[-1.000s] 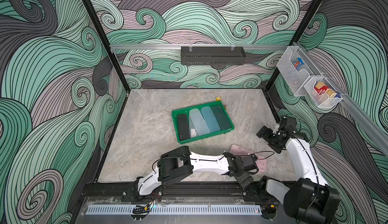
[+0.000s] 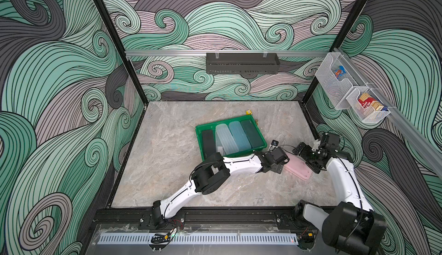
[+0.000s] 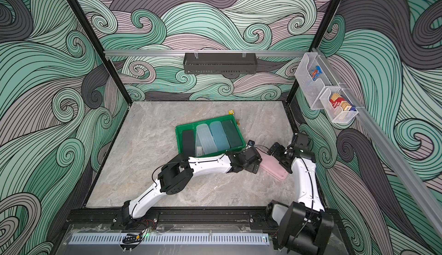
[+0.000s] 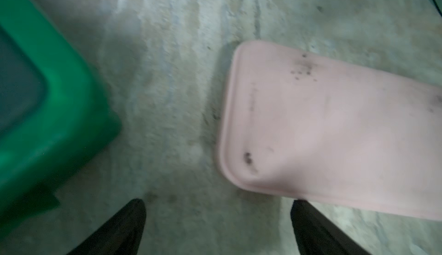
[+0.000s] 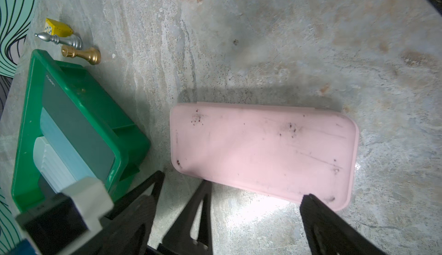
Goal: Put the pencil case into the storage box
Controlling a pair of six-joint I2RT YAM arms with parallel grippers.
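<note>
The pink pencil case (image 2: 298, 168) lies flat on the table, right of the green storage box (image 2: 199, 140). My left gripper is open; in the left wrist view one finger (image 4: 317, 229) meets the near long edge of the case (image 4: 331, 130), and nothing is between the two. Over the case's right side my right gripper hangs open, its fingers empty; the case (image 5: 262, 149) shows whole ahead of it in the right wrist view. The left arm covers the box's front edge in the top views.
Several cases stand side by side inside the box, including a blue one (image 3: 219, 135). Behind its right corner lie a yellow die (image 5: 58, 27) and a gold piece (image 5: 82, 53). The table's left side is clear. Wire baskets (image 2: 338, 82) hang at the right wall.
The left gripper has moved away from the front edge, toward the back. The pencil case has slid backward across the table with it, closer to the right gripper, which has barely moved.
</note>
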